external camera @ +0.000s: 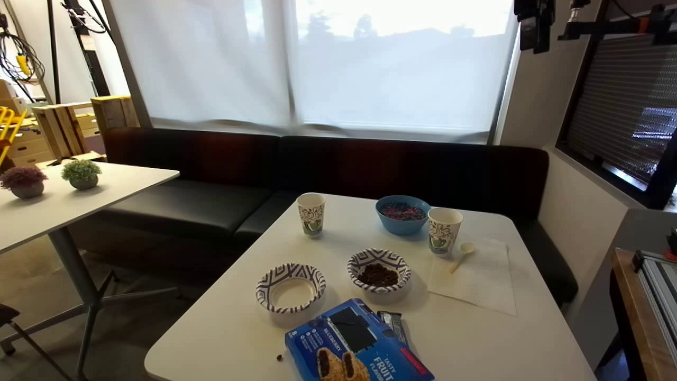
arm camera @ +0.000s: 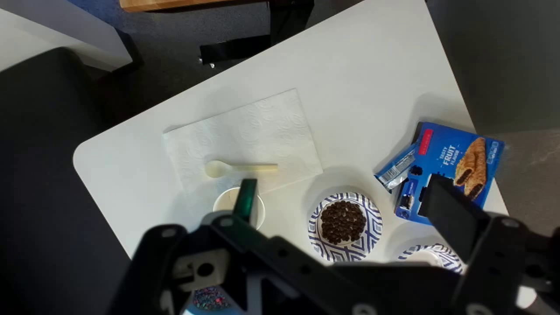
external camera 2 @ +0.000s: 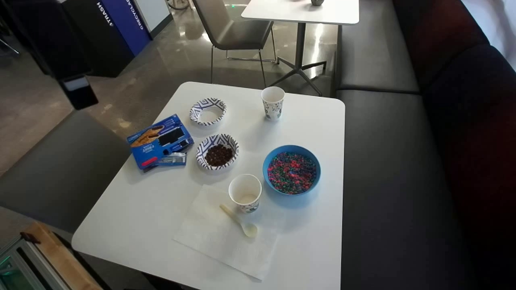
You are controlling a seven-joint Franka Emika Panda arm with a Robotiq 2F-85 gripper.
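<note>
Seen from above in the wrist view, my gripper is open, its two dark fingers (arm camera: 245, 200) far apart and nothing between them at their height. Below that gap, on the white table, sits a patterned paper bowl (arm camera: 373, 226) of dark brown pieces. An empty patterned bowl (external camera 2: 221, 108) stands beside it. The blue bowl (external camera 2: 315, 181) holds small multicoloured pieces. One paper cup (external camera 2: 245, 193) stands by the napkin, and another cup (external camera 2: 273, 107) near the bench side. A pale spoon (arm camera: 219, 168) lies on the napkin (arm camera: 252, 126).
A blue fruit-bar box (arm camera: 446, 149) lies on the table, a wrapped bar (arm camera: 397, 169) partly under it. Black bench seats (external camera 2: 382, 159) run along one side. The table top (arm camera: 362, 89) is bare between the napkin and the box.
</note>
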